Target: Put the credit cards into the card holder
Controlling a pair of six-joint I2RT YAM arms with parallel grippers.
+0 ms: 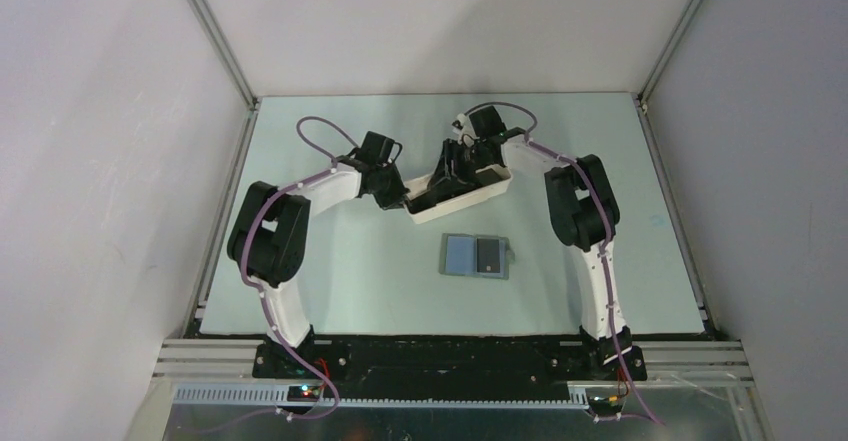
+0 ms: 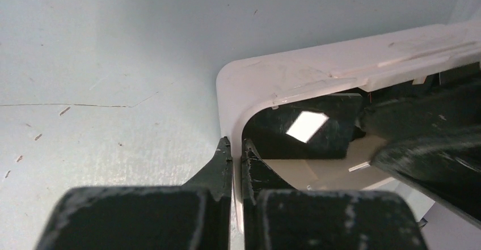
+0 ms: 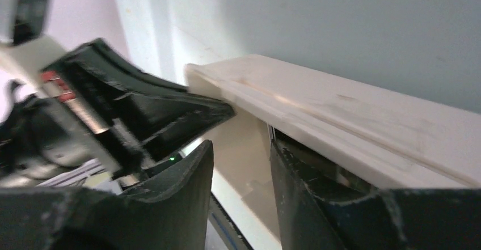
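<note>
My left gripper is shut on the left end wall of a white box [image 1: 462,204], one finger on each side of the rim. Inside the box, the left wrist view shows a flat black card-like piece [image 2: 278,128] with a white patch. My right gripper reaches down into the box. Its fingertips stand apart, and a thin upright edge shows beside the right one; whether it is a card cannot be told. An open wallet-like card holder [image 1: 475,256], blue on the left and black on the right, lies below the box in the top view.
The pale table [image 1: 350,281] is bare left of the holder and at the far right. Both arms meet over the box, with little room between the grippers.
</note>
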